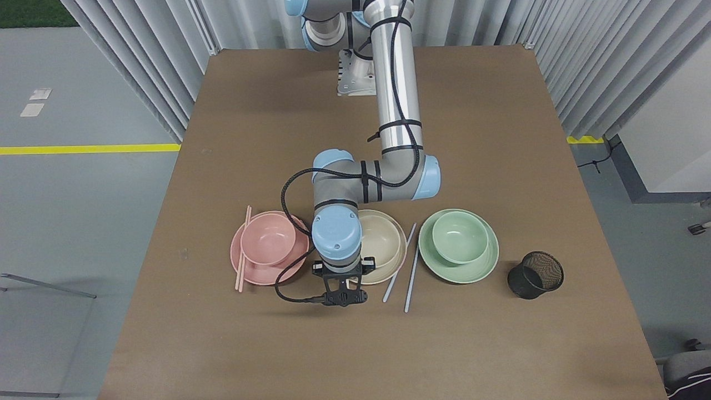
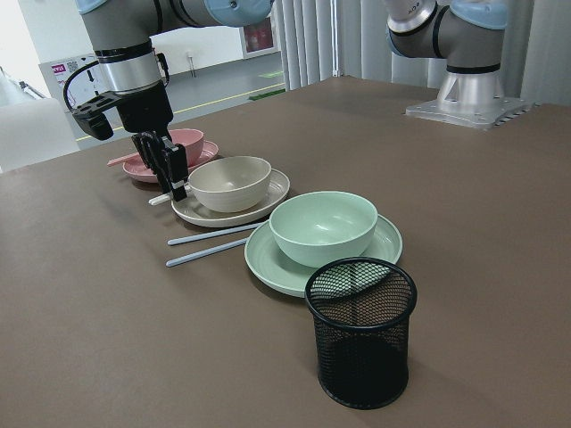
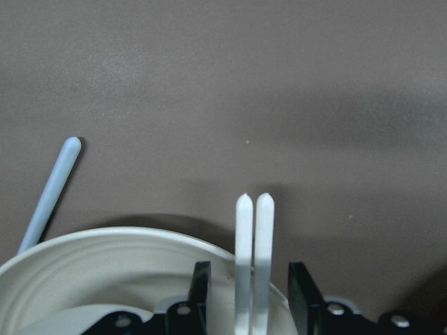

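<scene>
My gripper hangs over the near-left edge of the cream plate and cream bowl. In the wrist view its two black fingers stand open on either side of a pair of white chopsticks, which rest on the plate's rim. In the front view my gripper mostly hides those chopsticks. Two pale blue chopsticks lie right of the cream plate.
A pink bowl and plate with pink chopsticks are at left. A green bowl on a green plate and a black mesh cup are at right. The front table is clear.
</scene>
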